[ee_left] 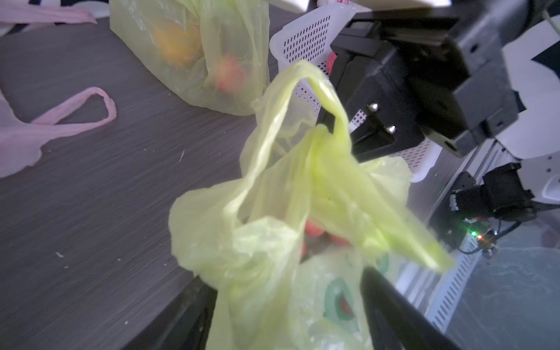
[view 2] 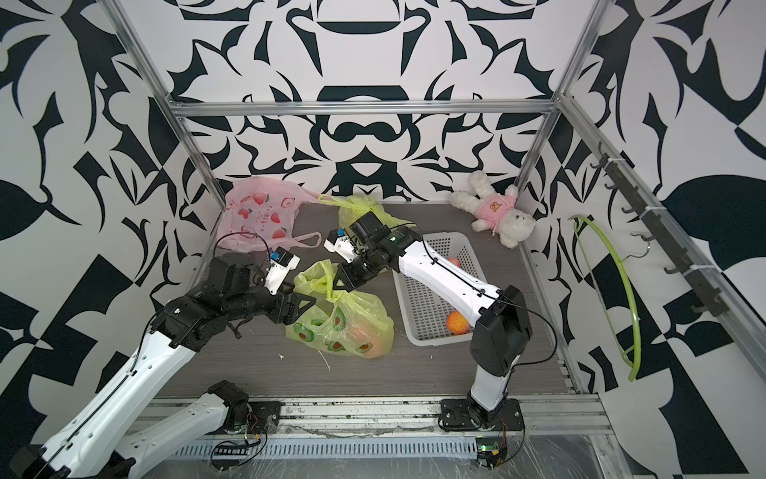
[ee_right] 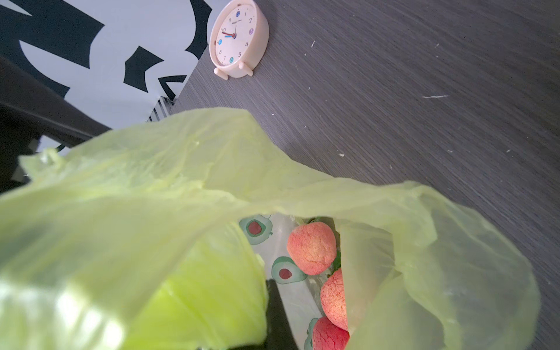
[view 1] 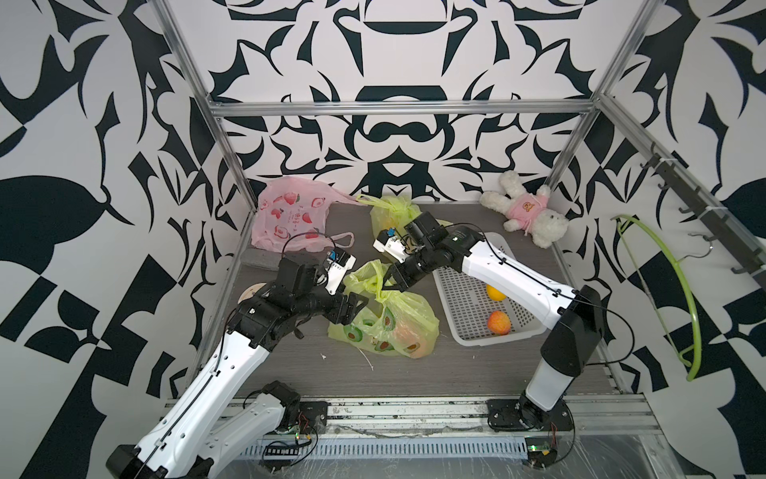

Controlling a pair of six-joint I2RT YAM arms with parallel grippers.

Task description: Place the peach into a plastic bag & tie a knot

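Observation:
A translucent yellow-green plastic bag [view 1: 411, 319] printed with avocados stands on the table. Several pinkish-red, peach-like fruits [ee_right: 312, 248] show inside it through the opening in the right wrist view. At the bag's top, my right gripper [view 1: 391, 282] is shut on yellow plastic near a raised handle loop [ee_left: 303, 67]; the bag hides most of its fingers in its own wrist view. My left gripper [view 1: 356, 308] is part open at the bag's left side. Its blurred fingers [ee_left: 195, 315] stand apart, with the bag's plastic seen between and beyond them.
A white basket [view 1: 448, 315] with orange and peach-coloured fruit [view 1: 498, 322] stands at right, under the right arm. Behind are another yellow bag [view 1: 392, 211], a pink bag [view 1: 291, 211] and a plush toy [view 1: 530, 209]. A pink clock [ee_right: 239, 38] sits at left. The table's front is mostly clear.

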